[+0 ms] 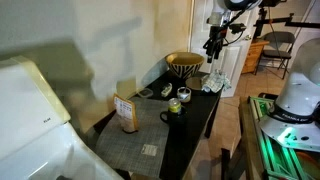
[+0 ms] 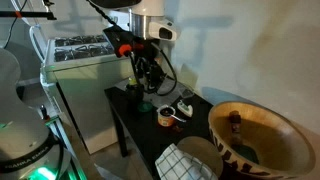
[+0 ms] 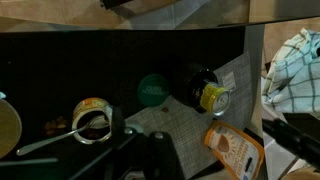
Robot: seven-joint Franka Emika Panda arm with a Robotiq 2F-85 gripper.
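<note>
My gripper [image 1: 213, 48] hangs in the air above the far part of the dark counter, open, with no object visible in its hold. In exterior view 2 it is partly lost against dark things behind it. Below, an open can [image 3: 93, 118] with a spoon [image 3: 42, 142] leaning in it stands on the counter. A round green lid or cup [image 3: 153, 90] is close to it. A black mug [image 3: 190, 82] and a yellow-topped can or jar [image 3: 214, 98] stand together. Beside them is an orange packet [image 3: 237, 150], upright in exterior view 1.
A large wooden bowl with a black zigzag pattern [image 2: 260, 112] occupies the counter's far end, near a round wooden board [image 2: 203, 150] and a checked cloth [image 2: 185, 165]. A white stove [image 2: 92, 62] stands at the opposite end. A grey mat [image 1: 140, 148] lies between, with bare space.
</note>
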